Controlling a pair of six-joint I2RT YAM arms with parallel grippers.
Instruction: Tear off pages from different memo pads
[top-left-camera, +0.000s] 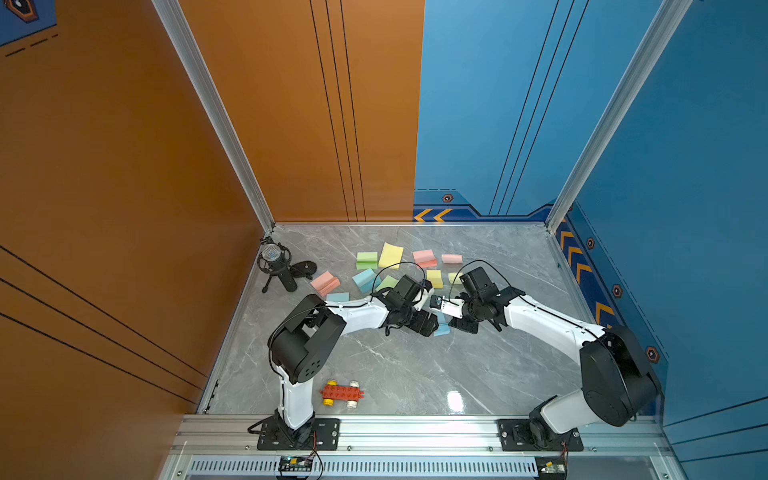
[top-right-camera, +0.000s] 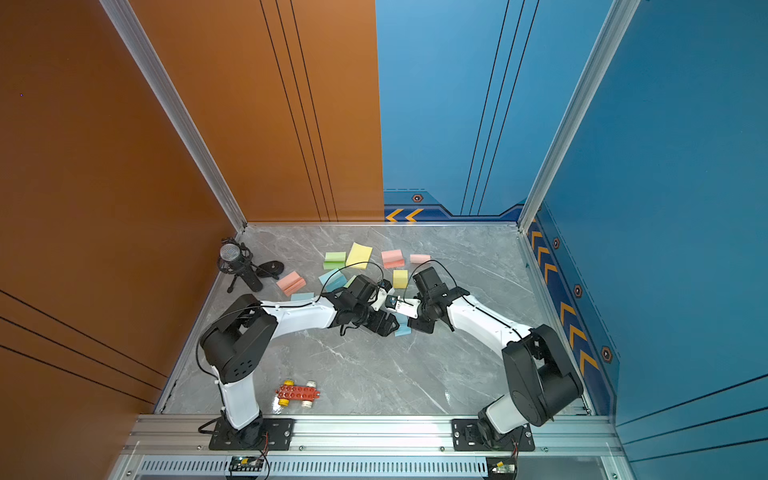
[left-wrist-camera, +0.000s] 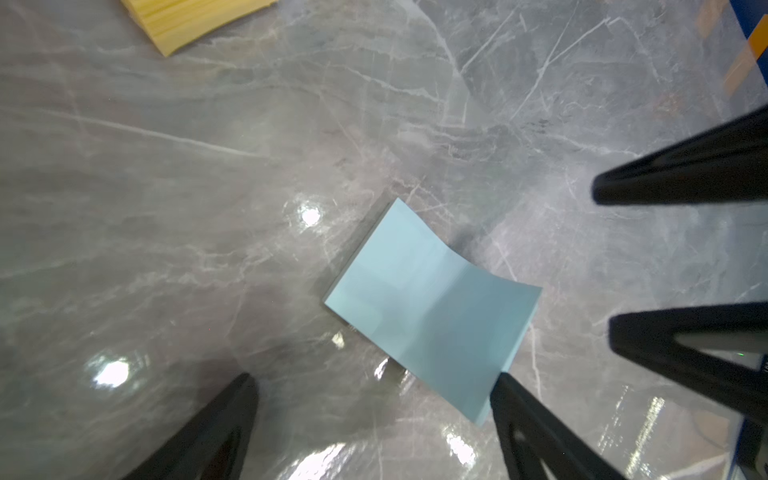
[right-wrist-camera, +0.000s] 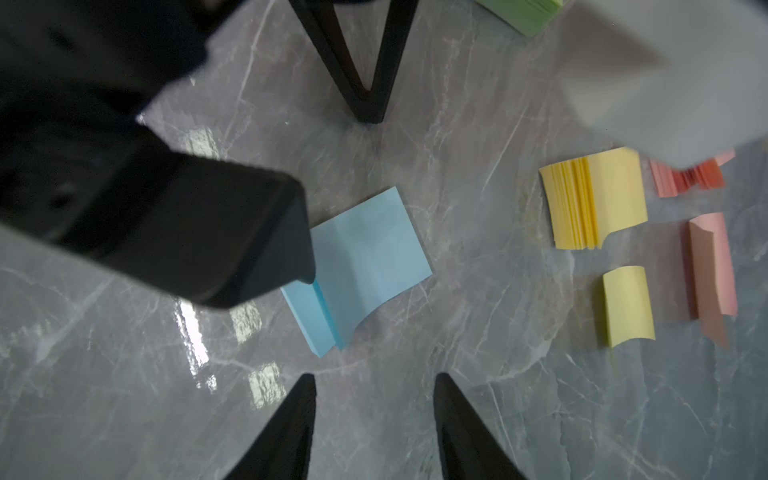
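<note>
A light blue memo pad lies on the grey table, its top page bent up at one side. In the top left view the pad shows between the two grippers. My left gripper is open above it; one finger overlaps the pad's near corner, though contact cannot be told. Close on the other side, my right gripper also stands open, nothing between its fingers. The left gripper's dark body hides part of the pad in the right wrist view.
Behind the grippers lie several pads and pages: a yellow pad, a small yellow one, a pink one, a green one. A red toy car sits front left, a black device back left. The front right is clear.
</note>
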